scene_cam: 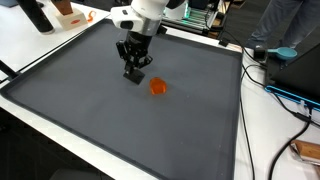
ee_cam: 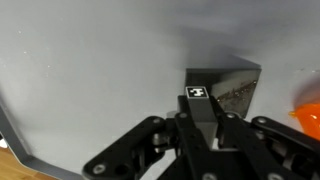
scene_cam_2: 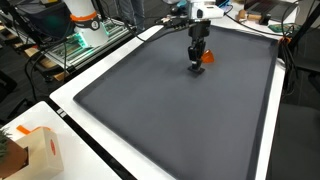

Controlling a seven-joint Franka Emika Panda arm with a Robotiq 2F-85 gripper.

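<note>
A dark block (scene_cam: 134, 75) is held under my gripper (scene_cam: 132, 63), low over the grey table left of an orange object (scene_cam: 158, 87). In the wrist view, my gripper is shut on a grey upright part of the block (ee_cam: 238, 90). A small black-and-white mark (ee_cam: 197, 92) shows on top of that part. The orange object (ee_cam: 309, 118) is cut off at the right edge. In exterior view 2 the block (scene_cam_2: 196, 69) hangs just in front of the orange object (scene_cam_2: 207, 57). Whether the block touches the table cannot be told.
The dark grey table (scene_cam: 110, 110) has a pale rim (scene_cam: 75, 138) and is mostly bare in front of the arm. Cables (scene_cam: 285, 95) run along its right side. A black and beige device (scene_cam_2: 32, 160) stands beyond the table's edge in exterior view 2.
</note>
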